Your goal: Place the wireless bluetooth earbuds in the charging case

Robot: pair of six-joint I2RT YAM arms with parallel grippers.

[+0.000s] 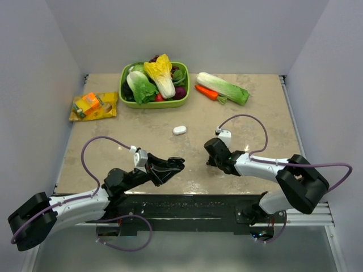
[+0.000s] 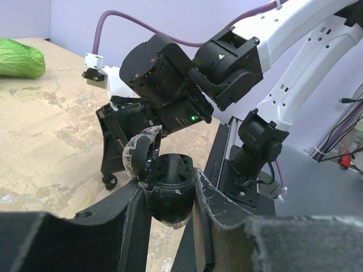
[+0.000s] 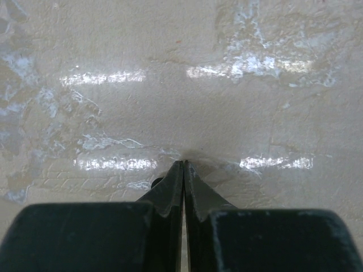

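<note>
My left gripper is shut on the black charging case (image 2: 173, 192), whose clear-edged lid stands open; in the top view it is held over the table's front centre. My right gripper is shut and points down at the tabletop. A small black piece, likely an earbud, lies at its fingertips, partly hidden by them; in the left wrist view small black round shapes (image 2: 110, 181) show under that gripper. A white oblong item (image 1: 179, 130) lies at the middle of the table.
A green basket of vegetables (image 1: 127, 100), a yellow bag with an orange box (image 1: 91, 107), a carrot (image 1: 207, 92) and a cabbage (image 1: 227, 88) stand at the back. The tabletop between them and the arms is mostly clear.
</note>
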